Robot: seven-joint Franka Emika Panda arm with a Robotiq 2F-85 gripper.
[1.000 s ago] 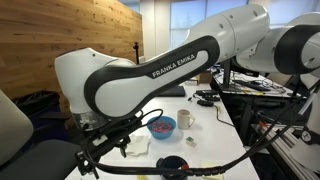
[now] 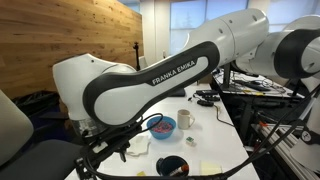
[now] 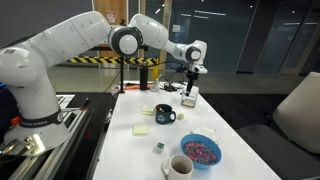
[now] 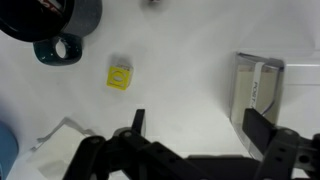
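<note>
My gripper stands open above the white table, its two dark fingers wide apart with nothing held between them. Ahead of the right finger, in the wrist view, lies a pale grey box (image 4: pixel 243 97) with a lettered strip along it. A small yellow block (image 4: pixel 119 76) lies forward of the left finger, clear of it. Beyond it, at the upper left, is a dark mug (image 4: pixel 84 18). In exterior view 2 the gripper (image 3: pixel 188 88) is at the far end of the table, close to the box (image 3: pixel 190 99).
A blue bowl (image 3: pixel 203 136) with reddish contents stands near a white mug (image 3: pixel 181 169). A small greenish block (image 3: pixel 158 147) and a pale yellow piece (image 3: pixel 140 130) lie nearby. A white cloth (image 2: pixel 138 146) lies beside the bowl. Bare table separates several items.
My arm and hand sit slightly lower in exterior view 1 than a second ago. The bowl, mugs and cloth have stayed where they were.
</note>
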